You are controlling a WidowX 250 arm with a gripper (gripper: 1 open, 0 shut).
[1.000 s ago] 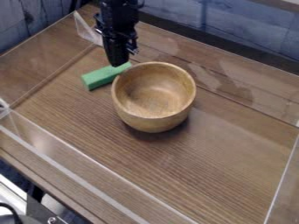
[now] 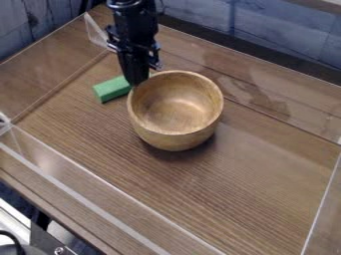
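Observation:
A large wooden bowl [image 2: 180,115] sits on the table, right of centre at the upper middle. A green block [image 2: 111,90] lies flat beside the bowl's left side, partly hidden. The black gripper [image 2: 134,76] reaches down from the top to the bowl's upper-left rim, over the right part of the green block. It looks shut, with nothing clearly visible between its fingers; whether it touches the rim is hard to tell.
The wooden tabletop [image 2: 213,199] is bare at the front and right. Its left edge borders a dark gap at the lower left.
The gripper has come down toward the bowl's upper-left rim. The bowl appears not to have shifted, the gripper covering more of the green block.

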